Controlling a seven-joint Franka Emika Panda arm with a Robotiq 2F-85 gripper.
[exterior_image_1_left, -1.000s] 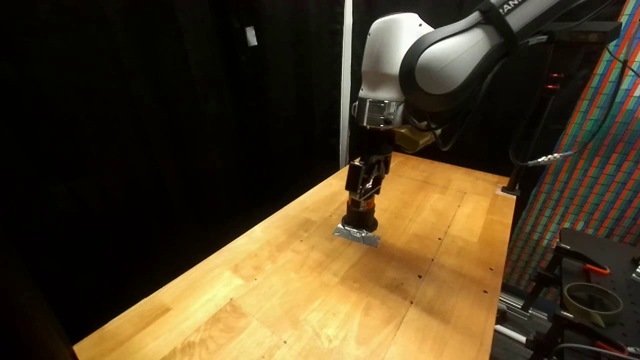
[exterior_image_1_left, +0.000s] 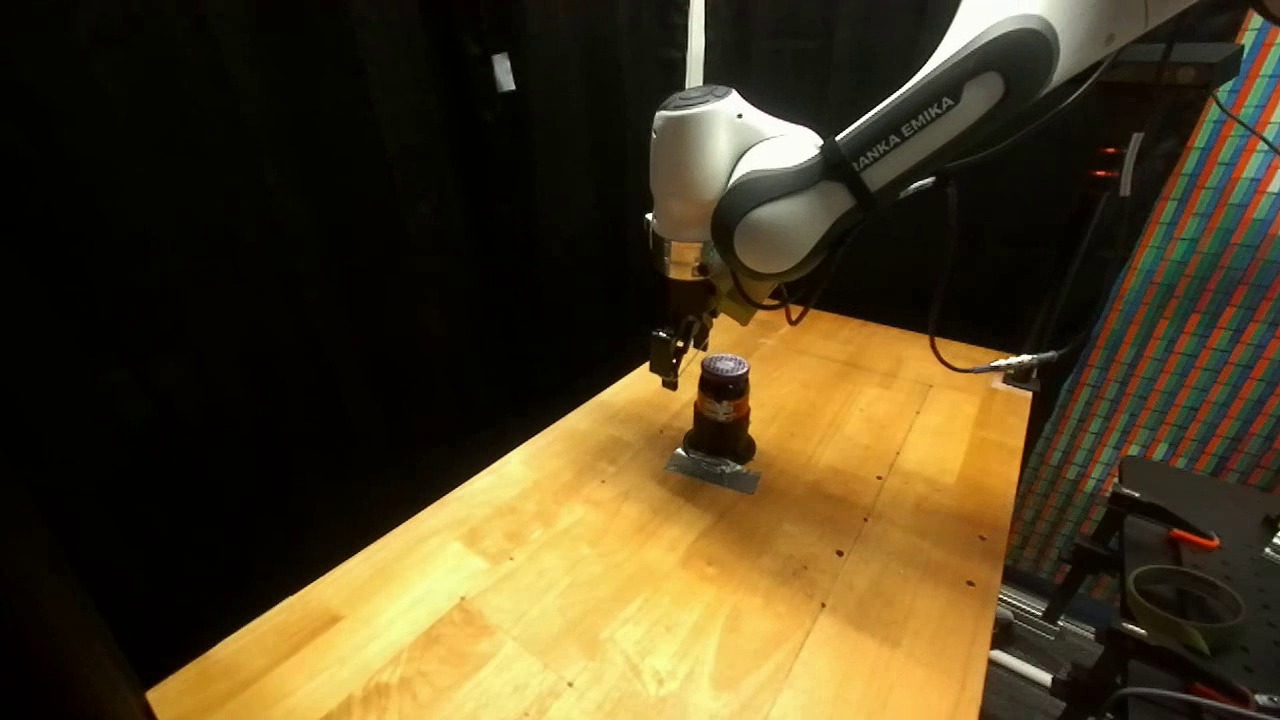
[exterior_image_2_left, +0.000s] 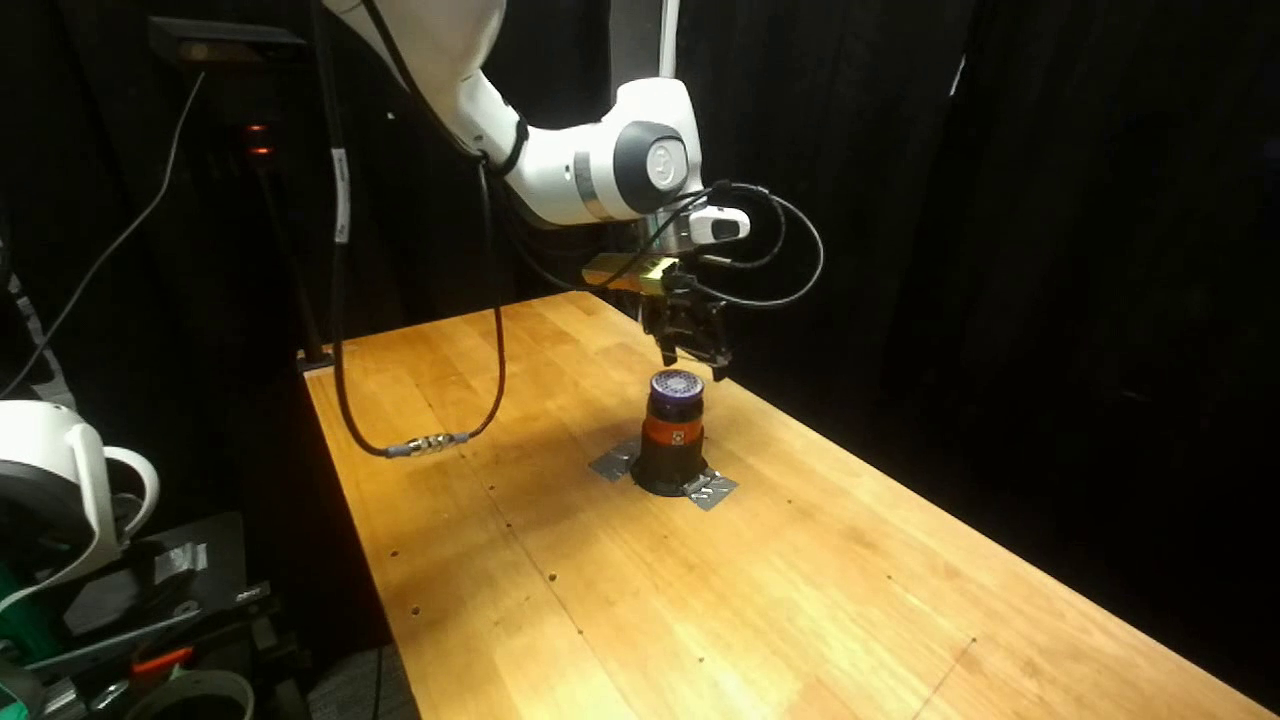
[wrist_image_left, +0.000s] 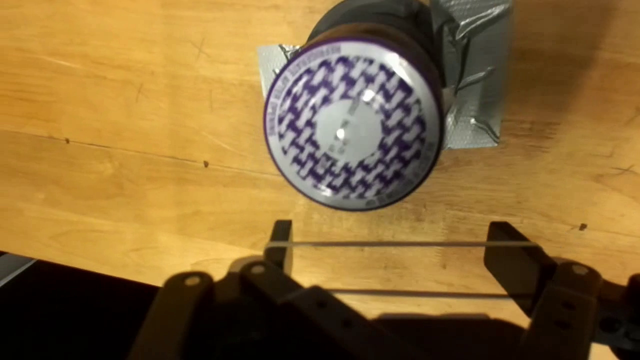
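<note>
A jar with a purple-and-white patterned lid (wrist_image_left: 351, 126) stands upright on the wooden table, its base in a black holder (exterior_image_2_left: 669, 474) fixed by grey tape. The lid sits on the jar; whether it is loose or tight cannot be told. An orange band (exterior_image_2_left: 673, 432) runs around the jar's body. Behind the jar and a little above the lid is my gripper (exterior_image_2_left: 696, 364), apart from it. In the wrist view its dark fingers are spread wide, and only bare table shows between them, crossed by two thin bands (wrist_image_left: 390, 244).
Most of the wooden table (exterior_image_1_left: 576, 576) is bare. The taped strips (exterior_image_1_left: 713, 470) lie flat beside the holder. A cable (exterior_image_2_left: 498, 348) hangs from the arm over the table's other side. Off the table stands a black cart (exterior_image_1_left: 1200, 516) with a tape roll (exterior_image_1_left: 1185, 608).
One second ago my gripper was down around the jar's top, covering the lid. It has since come down a little and moved left in exterior view 1; the jar stays in its holder.
</note>
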